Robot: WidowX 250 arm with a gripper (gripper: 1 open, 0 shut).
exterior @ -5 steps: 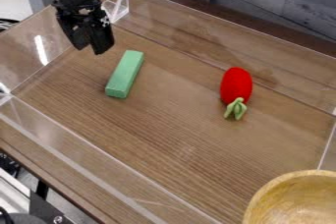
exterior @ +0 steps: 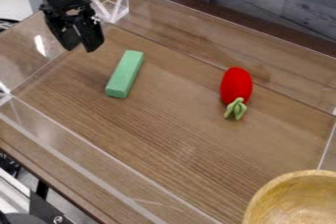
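Observation:
The black gripper [exterior: 74,33] hangs at the upper left above the wooden table [exterior: 157,159]; its fingers stand open, and nothing clear shows between them. A green block [exterior: 125,74] lies to the right of and below it. A red vegetable or toy with a green top [exterior: 237,88] lies on the right half of the table.
A yellow bowl [exterior: 292,198] sits at the bottom right corner, partly out of view. A clear plastic piece stands behind the gripper at the top left. The middle and lower table are bare.
The gripper has moved a little to the left, away from the green block. The objects on the table lie where they were.

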